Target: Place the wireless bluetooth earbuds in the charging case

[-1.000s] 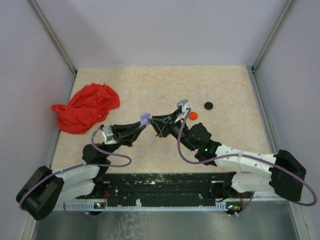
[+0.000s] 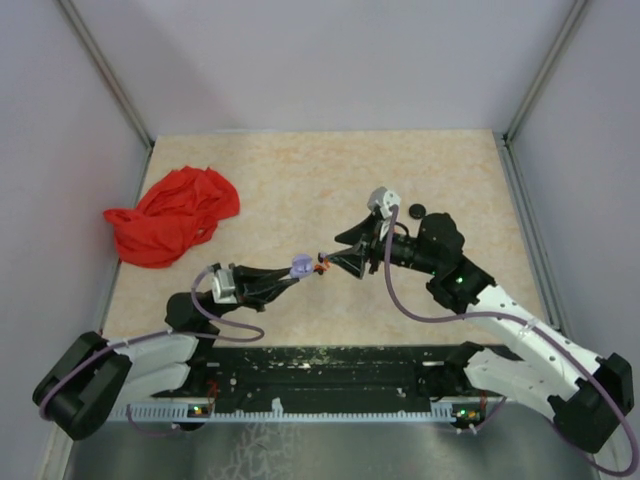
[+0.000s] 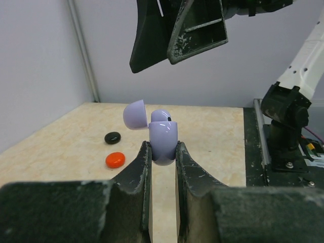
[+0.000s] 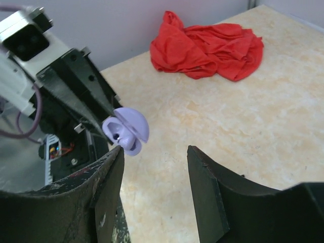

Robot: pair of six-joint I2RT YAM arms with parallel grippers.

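Note:
My left gripper is shut on the lilac charging case, whose lid stands open to one side; in the right wrist view the case [image 4: 130, 125] shows its inner wells. My right gripper stands open a short way from the case, its fingers empty. In the top view both arms meet near the middle of the table, the case [image 2: 301, 266] at the left gripper's tips. Whether an earbud sits inside the case is too small to tell.
A red cloth [image 2: 175, 215] lies at the left of the table. A red disc [image 3: 115, 160] and a black disc [image 2: 417, 211] lie on the right part. The back of the table [image 2: 300, 160] is clear.
My right gripper has drawn away to the right from the case. My left gripper, with the case, has shifted slightly to the right and toward the table's front.

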